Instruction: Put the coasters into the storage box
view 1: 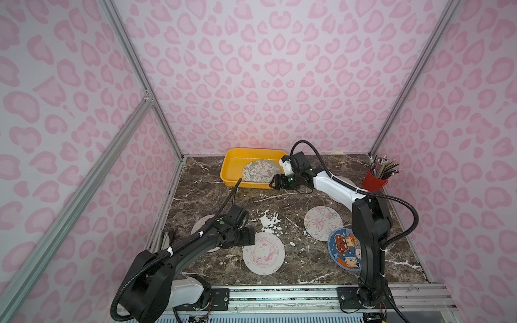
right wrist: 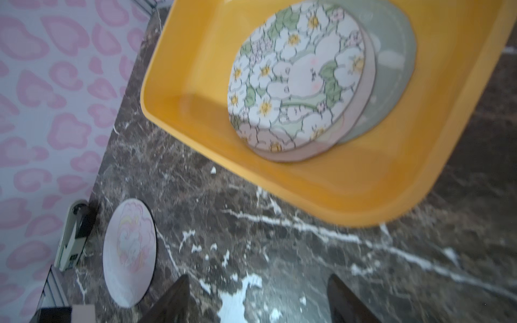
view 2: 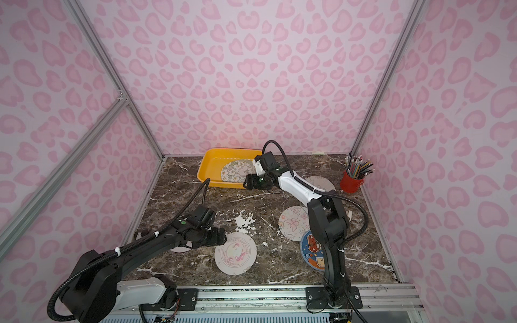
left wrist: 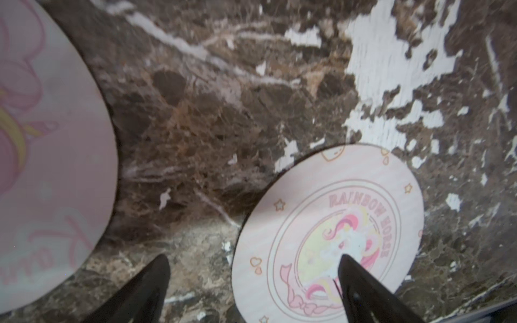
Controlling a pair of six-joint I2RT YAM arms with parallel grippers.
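Note:
The yellow storage box stands at the back, holding several stacked coasters, a floral one on top. Open and empty, my right gripper hovers at the box's front right. My left gripper is open above the front left, over the left edge of a pink Rainbow Horse coaster. Another pink coaster lies left of it, partly under the left arm. On the right lie a pink-patterned coaster, a blue cartoon coaster and a pale coaster partly behind the right arm.
A red cup of pens stands at the back right. A stapler-like object lies at the left edge. The table centre is clear apart from white flaked patches. Walls close in the sides and back.

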